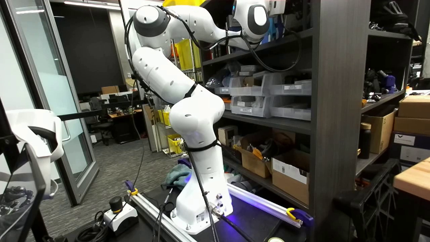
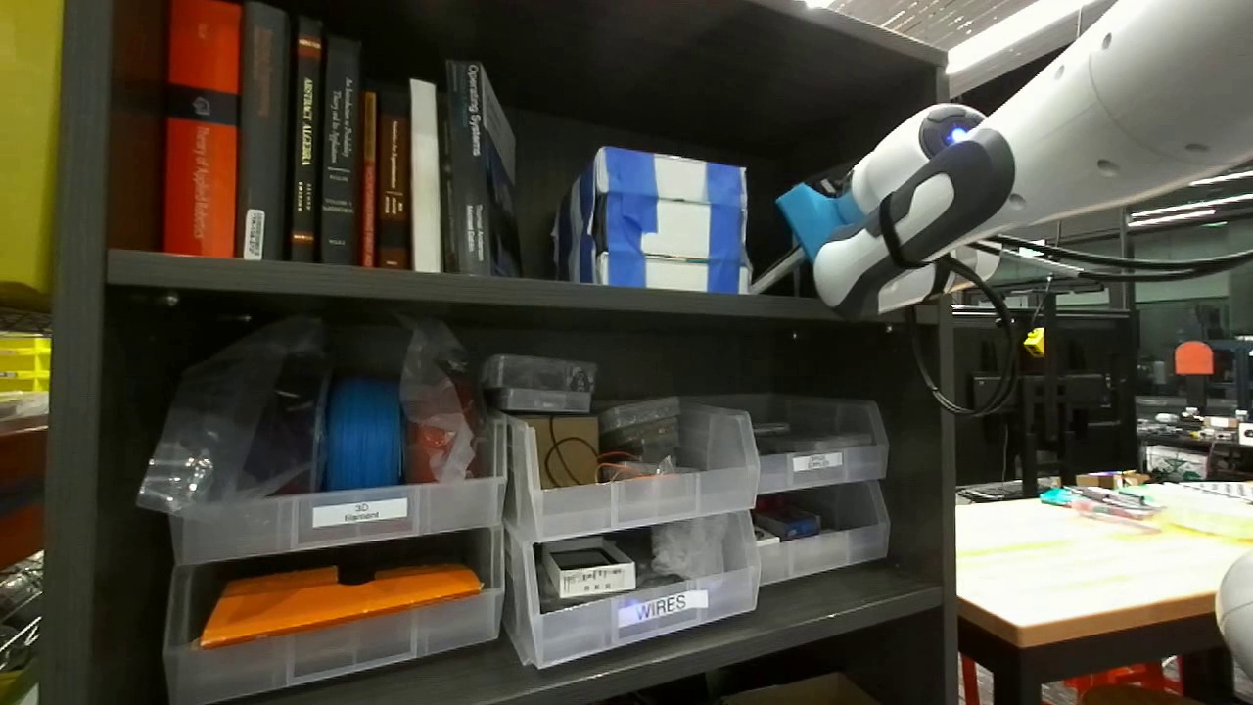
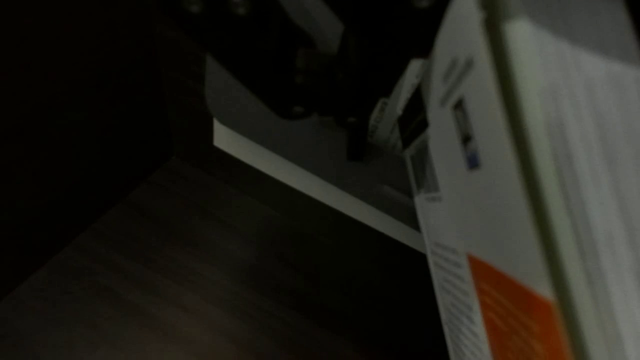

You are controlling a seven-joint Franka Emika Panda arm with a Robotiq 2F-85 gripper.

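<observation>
On the upper shelf, my gripper shows only as a dark shape at the top of the wrist view. How far its fingers stand apart is lost in the dark there. Just right of it, a white book with an orange patch stands with its page edges showing. Beneath the fingers is a grey, flat thing with a pale edge; whether it touches them is unclear. In exterior view 2 the blue mount on the arm's end is inside the shelf's right side, beside a blue-and-white striped stack.
Upright books fill the left of that shelf. Clear bins sit on the level below. The shelf's right side panel is close to the arm. Bare shelf floor shows at the wrist view's lower left.
</observation>
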